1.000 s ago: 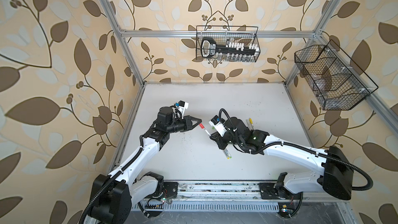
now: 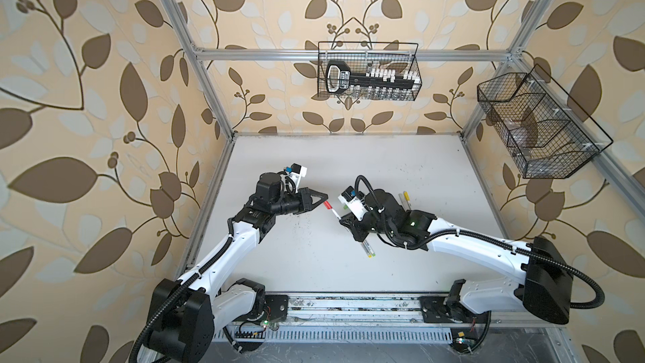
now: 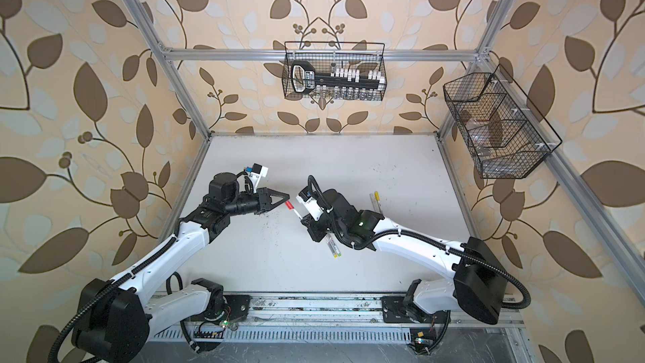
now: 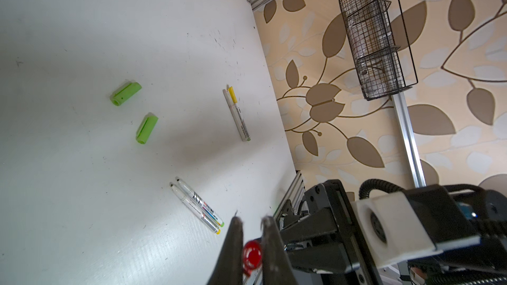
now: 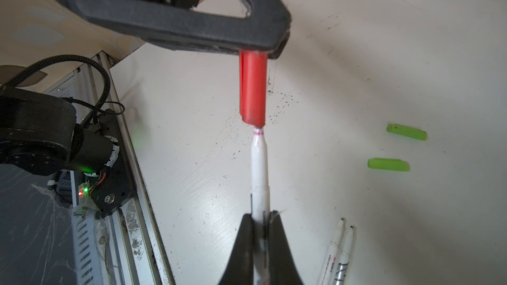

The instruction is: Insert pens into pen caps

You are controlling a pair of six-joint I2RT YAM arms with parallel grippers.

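In the left wrist view, my left gripper is shut on the red cap point(image 4: 253, 255), whose round end faces the camera. My right gripper grips a white pen point(image 5: 259, 171), tip upward, between its fingers. Seen from the right wrist, the red cap point(image 5: 254, 87) hangs straight above the pen, roughly in line with it. The pen's pinkish tip is right at the cap's lower opening; whether it has entered cannot be made out. From above, my left gripper point(image 2: 326, 197) and right gripper point(image 2: 342, 222) face each other over the table's middle.
Two green caps point(image 4: 125, 94) lie apart on the white table. Two uncapped pens point(image 4: 196, 205) rest side by side, and another pair of pens point(image 4: 236, 113) lies nearer the right edge. The table's far half is clear. Wire baskets point(image 2: 368, 74) hang above the table.
Hardly anything differs over the last second. Both arms hold nearly the same pose, the cap and pen still lined up between them.
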